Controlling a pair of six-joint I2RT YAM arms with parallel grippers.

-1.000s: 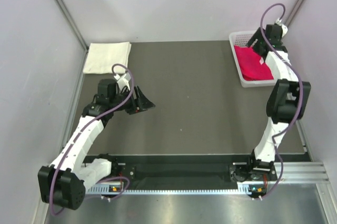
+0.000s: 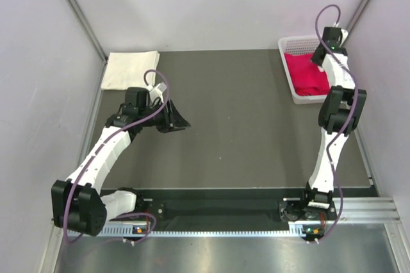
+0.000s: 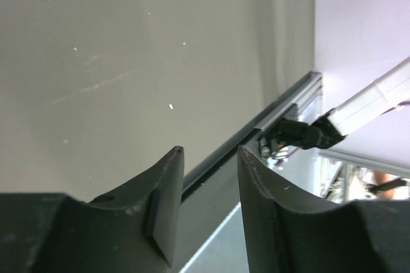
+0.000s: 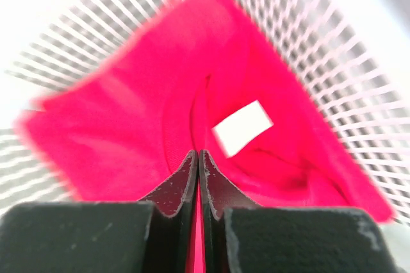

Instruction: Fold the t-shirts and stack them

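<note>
A crumpled red shirt (image 2: 306, 73) lies in the white basket (image 2: 309, 99) at the back right; its white tag (image 4: 243, 128) shows in the right wrist view. Over the shirt, my right gripper is shut, fingertips together. A crease in the cloth runs toward the tips, but I cannot make out any fabric pinched between them. At the left, a flat cream cloth (image 2: 130, 70), perhaps a folded shirt, rests in the back corner. My left gripper (image 2: 182, 125) hangs over the table in front of it, fingers (image 3: 168, 186) part open with only empty space between.
The middle of the grey table (image 2: 221, 119) is bare. Slatted basket walls (image 4: 320, 36) rise around the red shirt, and the right side wall (image 2: 384, 74) stands close to the right arm.
My right gripper has dipped lower over the basket. The left fingers have come closer together; the left arm shifted slightly. The cream cloth stayed put.
</note>
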